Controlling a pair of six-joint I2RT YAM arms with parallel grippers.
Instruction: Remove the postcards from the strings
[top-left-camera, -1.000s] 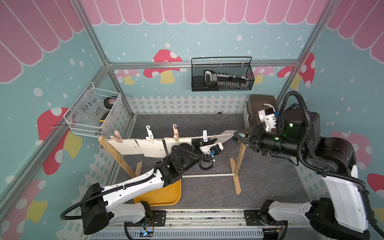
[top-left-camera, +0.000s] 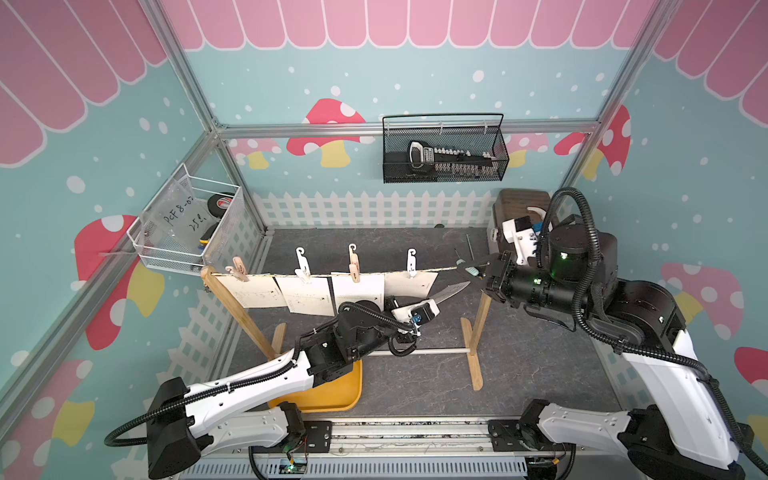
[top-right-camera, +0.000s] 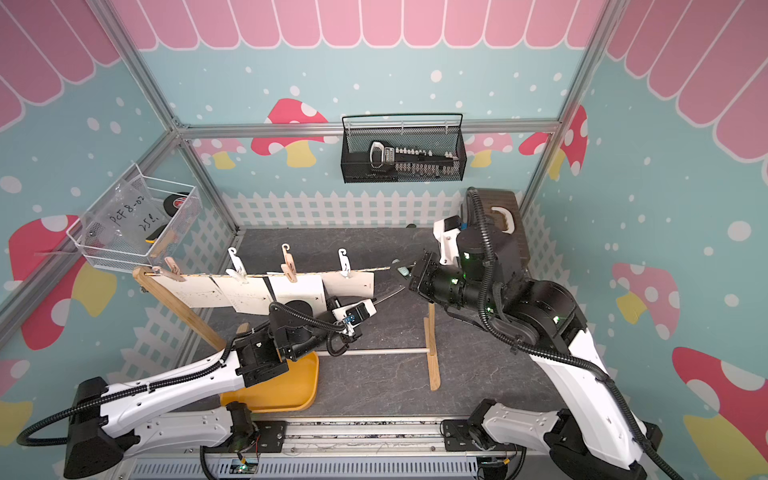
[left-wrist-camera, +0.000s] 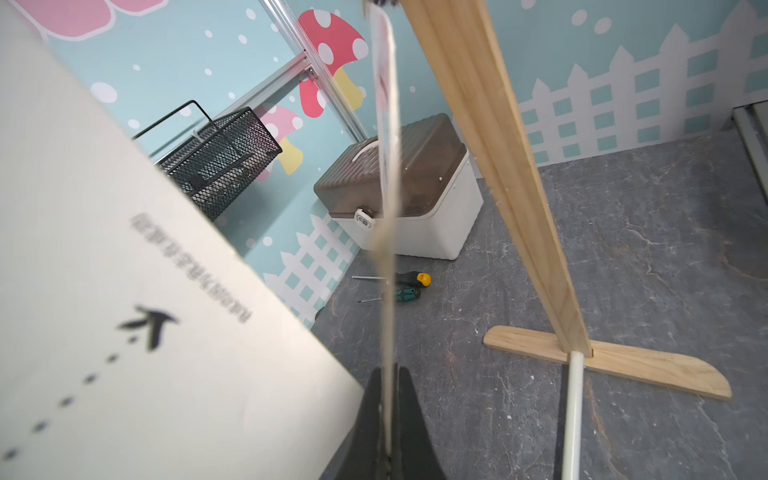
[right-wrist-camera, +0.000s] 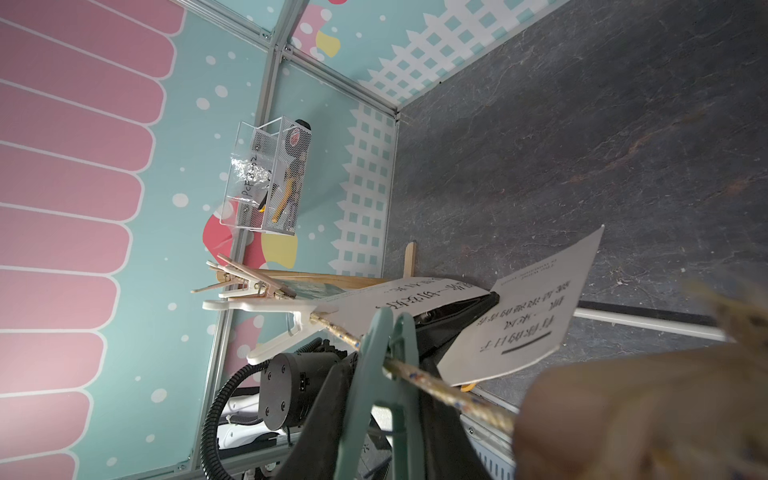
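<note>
One postcard is pinched at its edge by my left gripper, which is shut on it; in the left wrist view this card stands edge-on. It hangs below the string (right-wrist-camera: 456, 396), apart from it. My right gripper is shut on a green clothespin (right-wrist-camera: 380, 376), whose fingers are around the string near the right post. Several other postcards (top-left-camera: 305, 296) still hang along the string under clothespins (top-left-camera: 302, 264). The closest hanging card (left-wrist-camera: 176, 304) fills the left of the left wrist view.
The string runs between wooden posts (top-left-camera: 244, 316) on a stand. A yellow tray (top-left-camera: 344, 388) lies partly under the left arm. A brown-lidded toolbox (left-wrist-camera: 400, 168) and screwdrivers (left-wrist-camera: 406, 294) sit at the back right. The table's right side is mostly clear.
My left gripper has drawn the postcard down and slightly left, away from the string and the green clothespin. The right gripper has shifted slightly left, and the string has moved a little.
</note>
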